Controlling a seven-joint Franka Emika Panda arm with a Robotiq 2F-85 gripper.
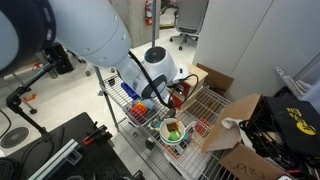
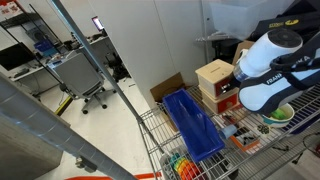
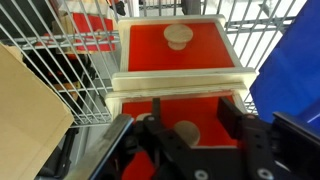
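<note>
Two stacked wooden boxes stand at the back of the wire rack, the upper box with its red front partly hidden by the arm. In the wrist view, an upper red panel with a round wooden knob is seen above a second red panel. The lower knob shows between the dark fingers of my gripper. Those fingers stand apart, and nothing appears pinched between them. Whether they touch the lower knob I cannot tell.
A blue bin stands beside the boxes. On the rack are a bowl with green contents and colourful toys. An open cardboard box and a black case take up the right side.
</note>
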